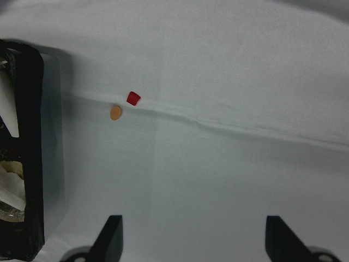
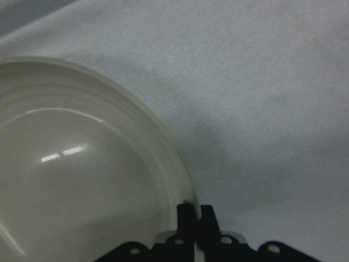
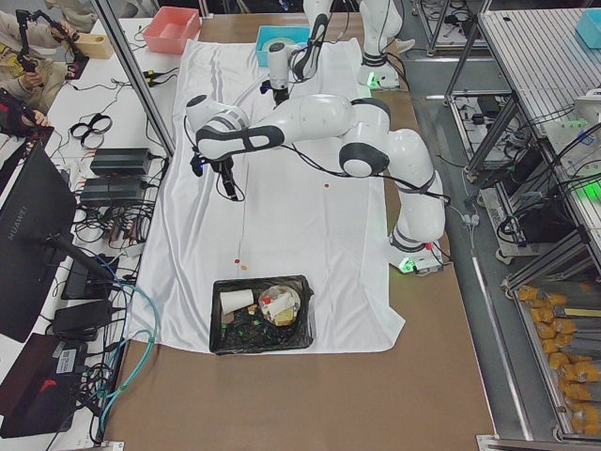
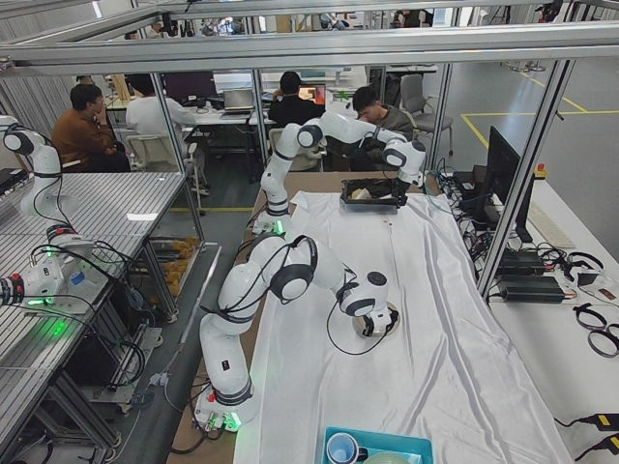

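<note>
A cream plate or shallow bowl (image 2: 92, 180) (image 4: 368, 322) lies on the white cloth. My right gripper is closed on its rim in the right wrist view; the camera left view mostly hides both behind the arms. My left gripper (image 3: 225, 183) is open above bare cloth, nothing between its fingers. A small red square (image 1: 133, 98) and an orange round piece (image 1: 115, 112) lie on the cloth beside the black bin (image 1: 30, 153).
The black bin (image 3: 305, 319) holds a white cup and mixed scraps at one end of the cloth. A teal tray (image 4: 416, 447) with dishes sits at the other end. The middle of the cloth is mostly clear.
</note>
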